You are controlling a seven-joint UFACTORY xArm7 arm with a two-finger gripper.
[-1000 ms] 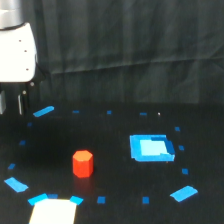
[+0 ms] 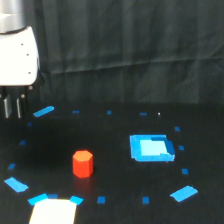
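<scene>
An orange-red block [image 2: 83,164] with a hexagonal face stands on the black table, left of the middle. To its right and farther back lies a blue square tray [image 2: 137,148] with a pale white patch inside. My white gripper [image 2: 13,106] hangs at the upper left, cut by the frame edge, well away from both things. Its thin dark fingers [image 2: 19,106] show a dark gap between them, with nothing visible held.
Blue tape strips [image 2: 183,193] and small blue squares mark the black table. At the bottom edge lies a pale yellowish-white square [image 2: 52,212]. A dark curtain [image 2: 130,50] hangs behind. Free room surrounds the block.
My gripper has shifted slightly right and down, and its fingers look closer together. The block and the tray have not moved.
</scene>
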